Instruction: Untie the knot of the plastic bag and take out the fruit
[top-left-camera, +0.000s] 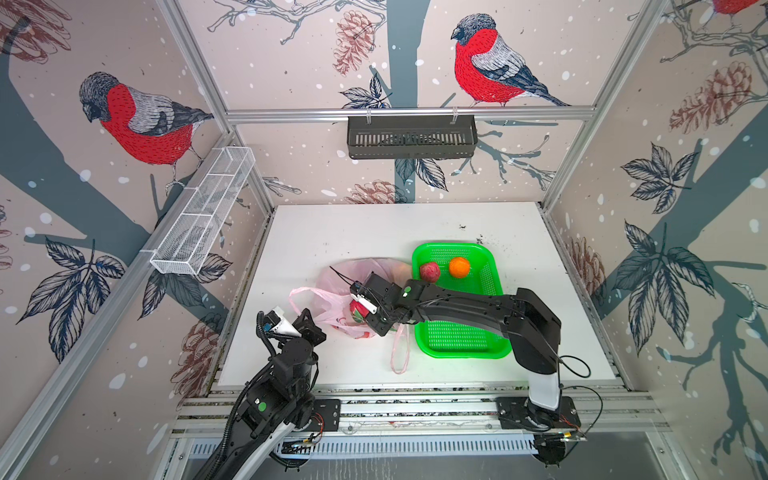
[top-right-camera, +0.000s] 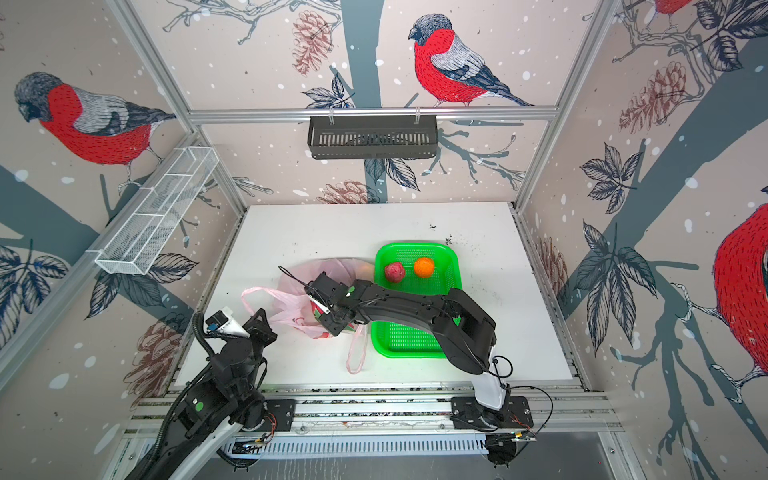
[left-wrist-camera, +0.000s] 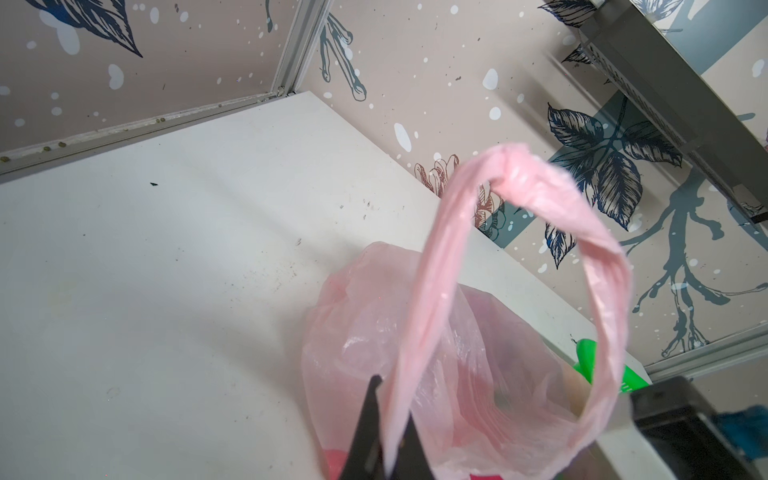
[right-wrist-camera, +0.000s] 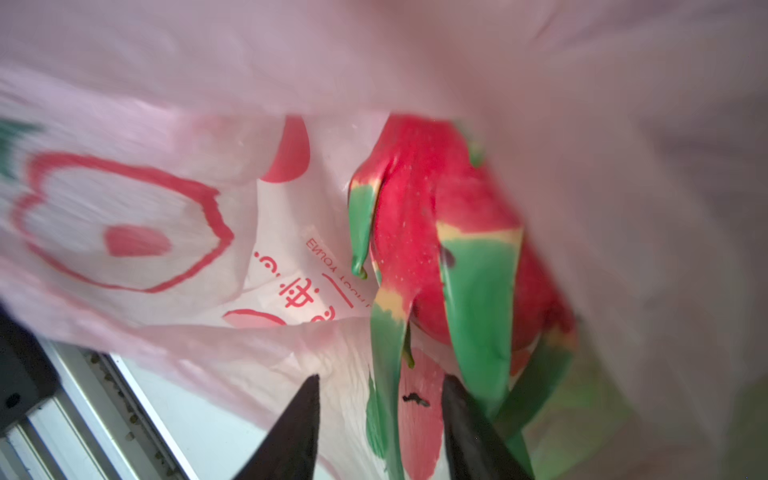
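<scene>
The pink plastic bag (top-left-camera: 324, 308) lies on the table with its mouth spread. A red dragon fruit (right-wrist-camera: 432, 208) with green leaf tips rests inside it, beneath a fold of film. Inside the bag mouth, my right gripper is part open. Its fingers stand apart, with a green leaf tip in the gap and the fruit's body beyond them. My left gripper is shut on a bag handle (left-wrist-camera: 436, 296), which loops up from between its fingers. A pink fruit (top-left-camera: 430, 272) and an orange (top-left-camera: 458, 267) sit in the green basket (top-left-camera: 498, 320).
The basket stands right of the bag, under my right arm (top-left-camera: 472, 308). A second handle (top-left-camera: 400, 352) hangs down onto the table near the front. Bare table (top-left-camera: 336, 228) lies behind the bag. A wire rack (top-left-camera: 204, 212) and a black shelf (top-left-camera: 412, 137) hang on the walls.
</scene>
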